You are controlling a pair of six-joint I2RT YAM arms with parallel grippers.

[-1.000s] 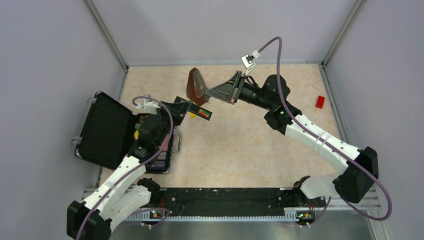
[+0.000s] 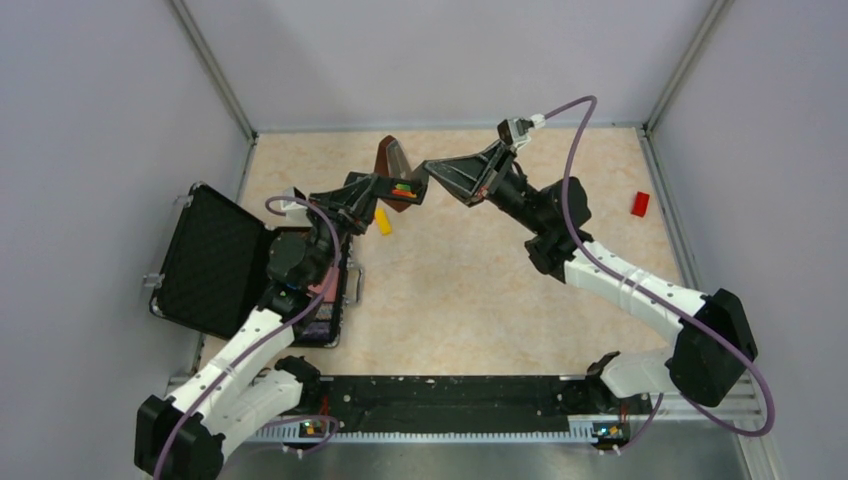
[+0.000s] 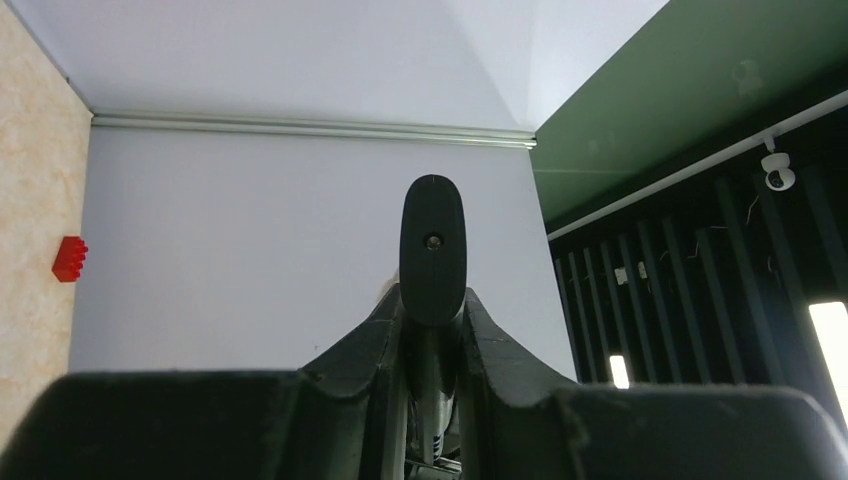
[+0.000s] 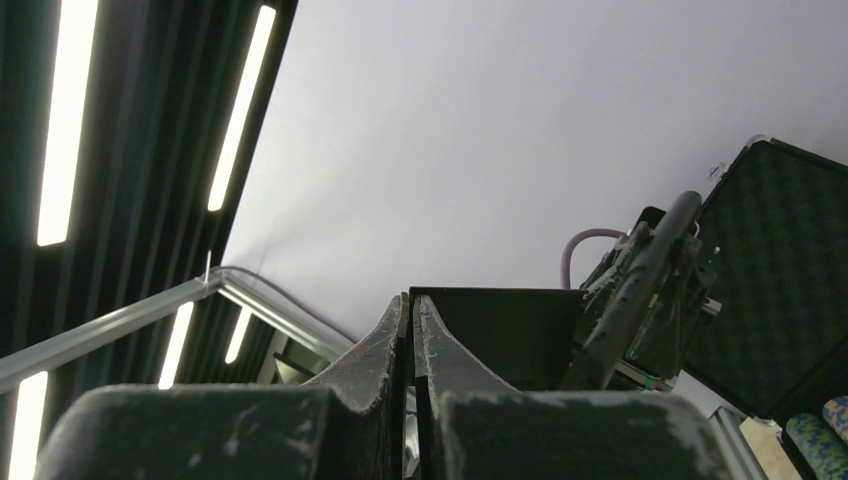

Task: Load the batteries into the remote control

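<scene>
My left gripper (image 2: 372,187) is shut on the dark remote control (image 2: 409,197), whose battery bay shows orange and green in the top view; in the left wrist view the remote (image 3: 433,250) stands end-on between the fingers. My right gripper (image 2: 432,170) is shut, its tips at the remote's right end, with nothing clearly between them. In the right wrist view those tips meet in front of a dark flat piece (image 4: 500,325); whether they touch it I cannot tell.
An open case (image 2: 207,262) lies at the left, a brown holder (image 2: 385,160) at the back, a yellow piece (image 2: 383,222) below the remote and a red block (image 2: 640,203) at the far right. The middle and right of the table are otherwise clear.
The left gripper has raised and turned the remote toward the back, its right end now higher in the top view. The right gripper has moved right and slightly up, close to that end.
</scene>
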